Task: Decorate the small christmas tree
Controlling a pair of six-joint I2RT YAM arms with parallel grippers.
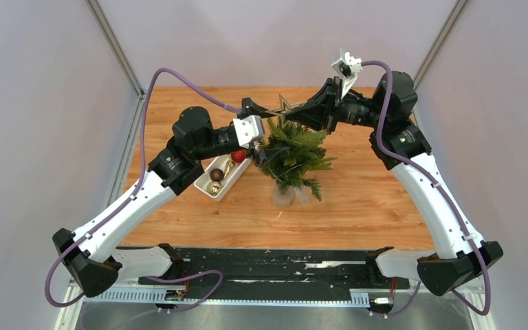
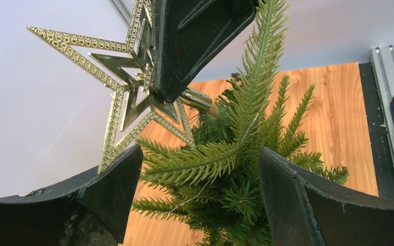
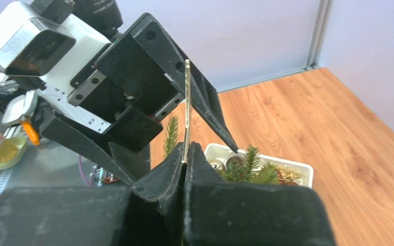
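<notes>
My right gripper [image 1: 290, 117] is shut on a gold star, which shows edge-on between its fingertips in the right wrist view. The star stands close above the top of the small green tree [image 1: 304, 148]. A short gold tube [image 2: 197, 99] at its base points towards the upper branches; whether it touches the tree's tip I cannot tell. My left gripper [image 1: 282, 132] is open, its fingers [image 2: 107, 192] on either side of the upper branches. One long branch [image 2: 259, 66] sticks up beside the right gripper's finger [image 2: 200, 41].
Behind the left gripper lies a white tray [image 1: 218, 199] with a red ball [image 1: 238, 156], a brown ball [image 1: 216, 174] and a gold ball [image 1: 214, 187]. Bare wooden table [image 1: 378, 206] lies to the right. Both grippers are crowded together at the treetop.
</notes>
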